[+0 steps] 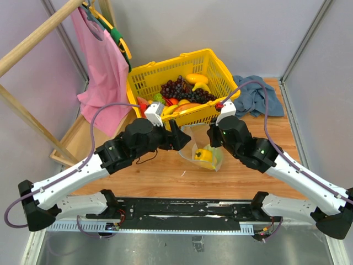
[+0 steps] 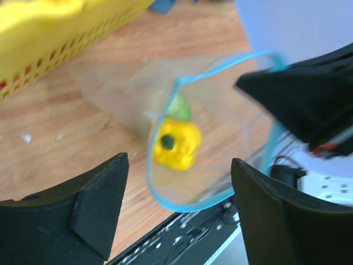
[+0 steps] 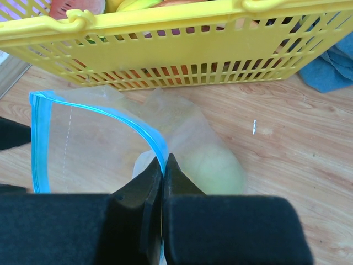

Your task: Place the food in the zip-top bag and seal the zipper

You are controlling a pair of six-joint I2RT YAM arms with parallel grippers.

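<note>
A clear zip top bag with a blue rim (image 2: 185, 204) stands open on the table between the grippers. Inside lie a yellow pepper (image 2: 179, 141) and something pale green (image 2: 179, 107) behind it. My right gripper is shut on the bag's rim. My left gripper hangs open just left of the bag, its fingertips apart and the bag showing beyond them.
A yellow basket (image 1: 146, 77) of fruit and vegetables stands behind the bag. A blue cloth (image 1: 259, 102) lies at the right rear, a wooden rack with pink fabric (image 1: 99, 94) at the left. Bare table (image 1: 265, 138) is clear to the right.
</note>
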